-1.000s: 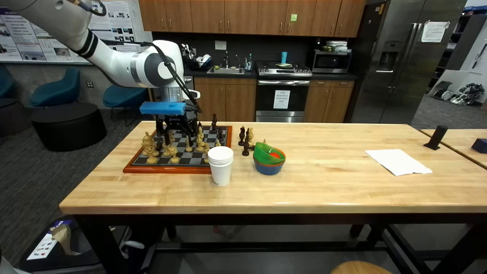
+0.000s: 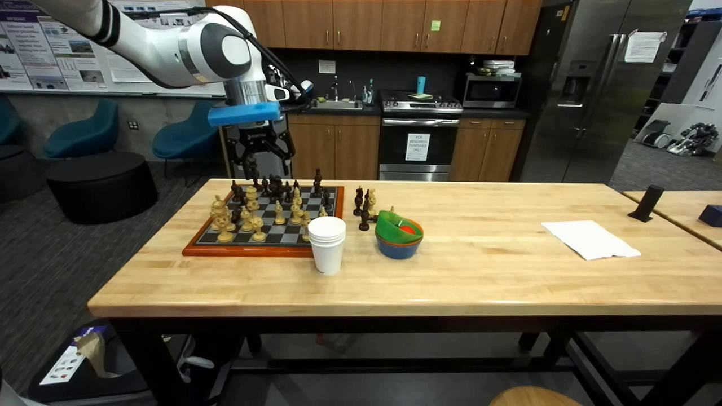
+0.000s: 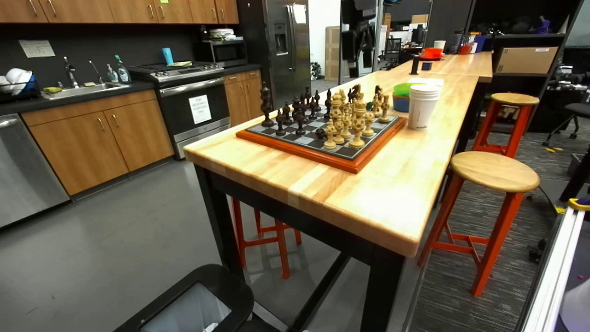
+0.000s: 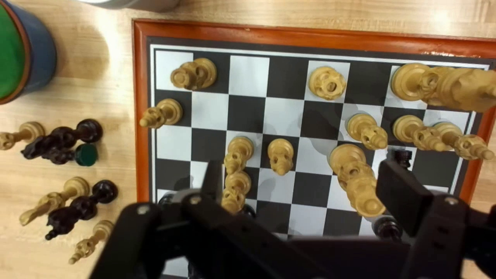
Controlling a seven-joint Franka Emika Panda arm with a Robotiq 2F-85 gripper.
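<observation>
Up in the air over the chessboard [image 2: 271, 251], my gripper [image 2: 268, 168] points downward and is open. The wrist view shows the gripper with its dark fingers [image 4: 403, 190] wide apart and nothing held between them. Below them, a tall light piece [image 4: 355, 179] and several smaller light pieces, such as a light pawn [image 4: 281, 155], stand on the board. Dark pieces [image 3: 300, 113] occupy the board's other side; in the wrist view my gripper hides most of them. One dark piece [image 3: 321, 133] looks low, perhaps lying down, among the light ones.
Beside the board stand a stack of white cups [image 2: 328, 247] and a blue bowl [image 2: 397, 250] with a green bowl [image 2: 388, 226] in it. Several loose chess pieces [image 4: 83, 207] stand next to the board. A white sheet [image 2: 590, 239] lies farther right; the table between is clear.
My arm and gripper have risen well above the board, uncovering the dark pieces at the back in exterior view 1. The visible pieces, cups and bowls look unmoved.
</observation>
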